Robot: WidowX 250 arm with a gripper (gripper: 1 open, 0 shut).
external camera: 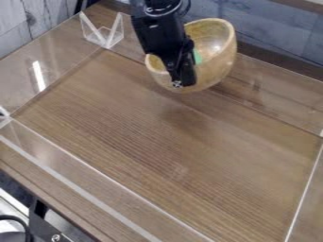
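A black gripper [180, 68] hangs down from the top centre, shut on a pale wooden bowl [214, 52] that is tilted with its hollow showing behind the arm. A small green patch shows inside the bowl, partly hidden by the gripper. The fingertips are dark and hard to make out against the bowl.
A wooden table [151, 170] fills most of the view, with its middle and front clear. A clear plastic object [104, 30] stands at the back left. The table's back edge meets a grey wall, and dark cables lie beyond the lower left corner.
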